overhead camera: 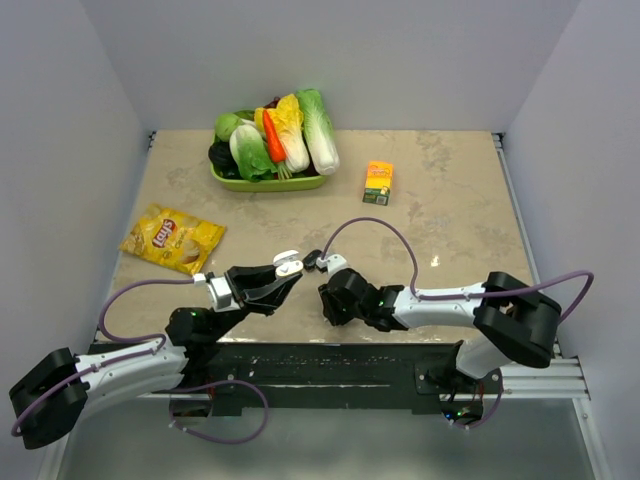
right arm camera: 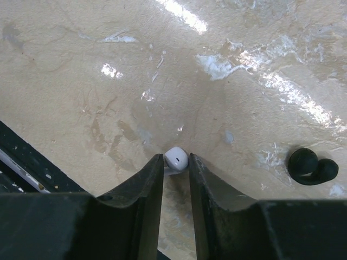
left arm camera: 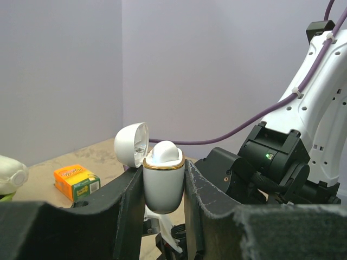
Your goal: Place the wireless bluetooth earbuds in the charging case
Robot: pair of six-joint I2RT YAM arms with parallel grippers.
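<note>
The white charging case (left arm camera: 162, 187), lid open and gold-rimmed, is held upright in my left gripper, which is shut on it; in the top view it hangs left of centre (overhead camera: 289, 268). A small white earbud (right arm camera: 177, 157) lies on the tabletop between the fingertips of my right gripper, close against them; whether it is gripped cannot be told. A small black two-lobed object (right arm camera: 312, 168) rests to the right of it in the right wrist view.
A green basket of vegetables (overhead camera: 268, 184) stands at the back. A yellow chip bag (overhead camera: 172, 238) lies at left, a yellow-orange box (overhead camera: 378, 182) at back right. The table (overhead camera: 460, 220) is clear at right.
</note>
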